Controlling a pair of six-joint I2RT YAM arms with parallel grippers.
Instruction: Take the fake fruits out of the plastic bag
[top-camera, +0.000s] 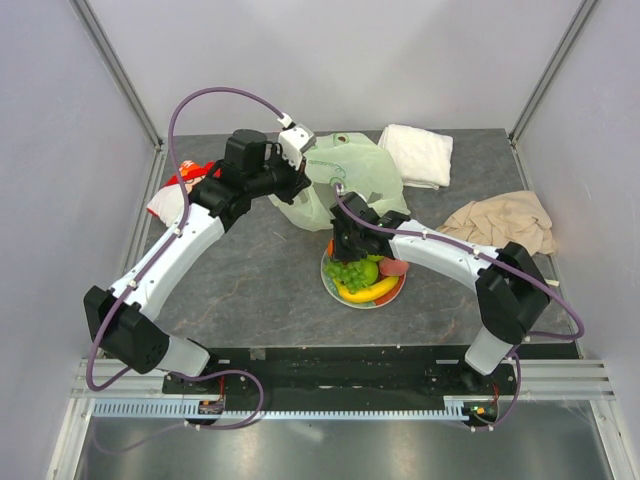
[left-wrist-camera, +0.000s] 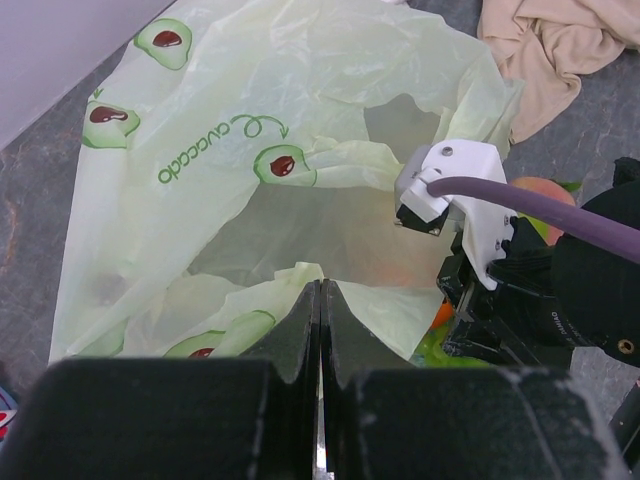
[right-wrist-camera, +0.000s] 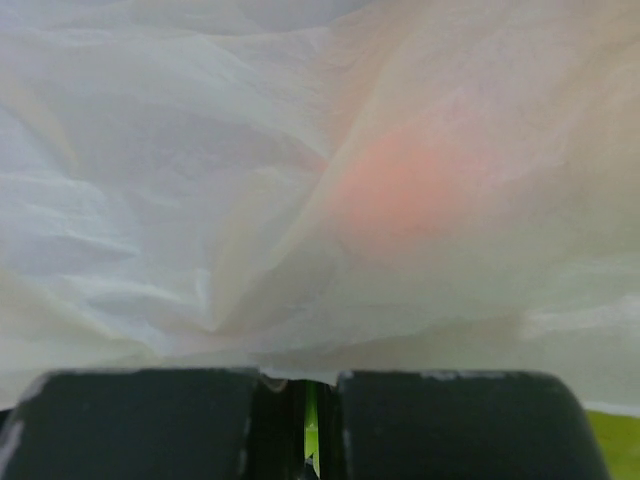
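The pale green plastic bag (top-camera: 355, 160) with avocado prints lies open at the back centre; in the left wrist view its interior (left-wrist-camera: 280, 230) looks largely empty. My left gripper (top-camera: 300, 185) hangs over the bag's left side, shut with the bag's rim pinched between its fingertips. My right gripper (top-camera: 340, 250) is low at the bag's front edge, shut, facing translucent plastic with a blurred orange shape behind it in the right wrist view. Beneath it a plate (top-camera: 350, 303) holds a banana (top-camera: 368, 292), a pink fruit (top-camera: 393, 267) and other green and orange fruit, while green grapes hang from the gripper.
A white folded towel (top-camera: 415, 155) lies at the back right, a beige cloth (top-camera: 500, 220) at the right. A red-and-white item (top-camera: 170, 200) is at the back left. The front left of the table is clear.
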